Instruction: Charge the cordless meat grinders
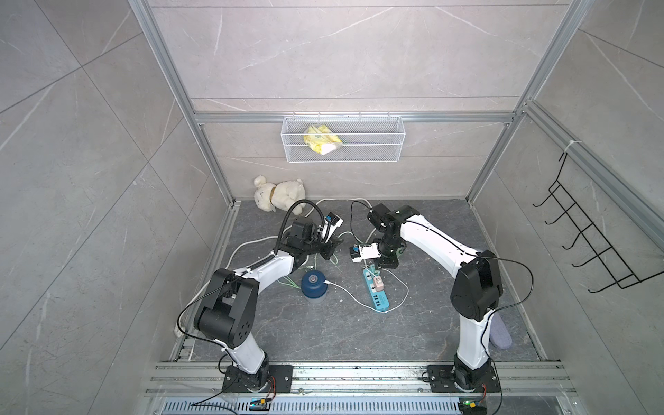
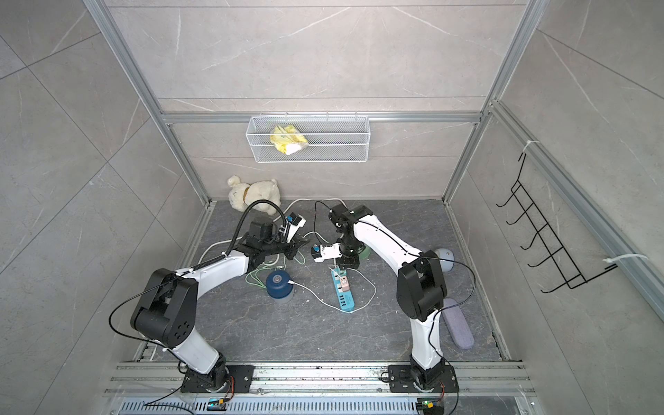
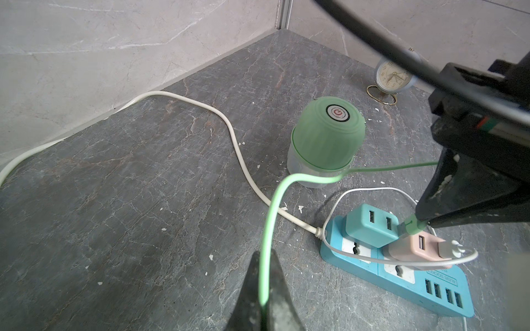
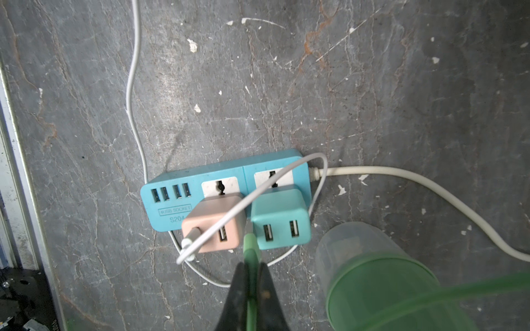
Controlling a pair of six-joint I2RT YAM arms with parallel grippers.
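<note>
My right gripper is shut on the green cable's plug. The plug's tip is at the gap between the teal adapter and the pink adapter, apparently outside the teal one's two ports. Both adapters sit on the blue power strip. In the left wrist view, my left gripper is shut on the green cable, holding it up. The green grinder stands upright behind the strip. On the left, the blue grinder has a white cable at its side.
The white cable's plug is in the pink adapter, and its loop arches over the strip. A clock stands beyond the green grinder. A plush toy lies at the back wall. The front floor is mostly clear.
</note>
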